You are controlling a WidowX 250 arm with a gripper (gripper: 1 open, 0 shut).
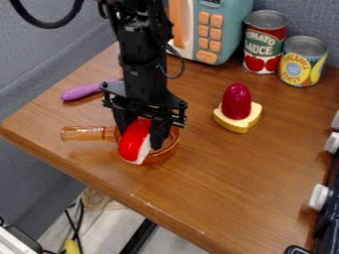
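My black gripper (149,124) is low over an orange-brown pan (163,151) with a handle (87,133) pointing left, near the table's left-front part. A red and white object (133,145) sits at the gripper's fingers, over the pan and covering much of it. Whether the fingers are shut on it is hard to tell, as the near finger hides the contact.
A red egg-shaped object on a yellow holder (239,111) stands to the right. A purple item (82,91), two cans (263,45), a teal toy oven (199,25) and a black appliance (320,218) surround the wooden table's (245,179) clear middle.
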